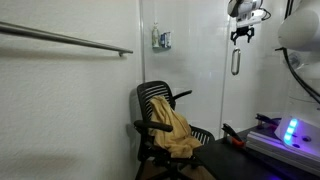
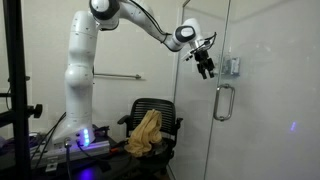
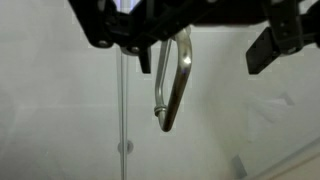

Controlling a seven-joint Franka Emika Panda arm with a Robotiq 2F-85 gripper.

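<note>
A metal D-shaped handle (image 1: 236, 62) is fixed to a pale glass-like door panel (image 2: 265, 130). Above this handle, near the upper right of the first exterior view, is my gripper (image 1: 243, 38), fingers parted and empty. In the second exterior view the gripper (image 2: 206, 71) hangs up and to the left of the handle (image 2: 232, 102), apart from it. From the wrist, the handle (image 3: 183, 78) appears in the gap between the dark fingers, nearer the left one; its upper end is hidden behind the gripper body.
A black office chair (image 2: 172, 127) with a tan cloth (image 2: 145, 134) draped over it stands below. Bottles (image 1: 155, 37) are mounted on the wall panel. A long metal rail (image 1: 60, 36) runs along the left wall. A vertical panel edge (image 3: 123, 130) passes left of the handle.
</note>
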